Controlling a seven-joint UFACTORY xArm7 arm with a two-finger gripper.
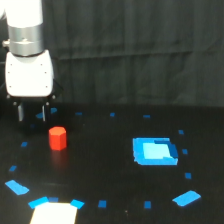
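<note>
On the left of the dark table is a red block [58,138], upright and by itself. My gripper [32,113] hangs down from the white arm [29,75] at the far left, behind and to the left of the block. Its two dark fingers stand apart, hard to make out against the black background, and nothing shows between them that is held. It does not touch the block. To the right lies a blue square [139,151] with a pale centre.
Small blue tape marks dot the table, with larger pieces at the front left [17,187] and front right [186,198]. A pale object [54,214] is cut off by the bottom edge. The table's middle is clear.
</note>
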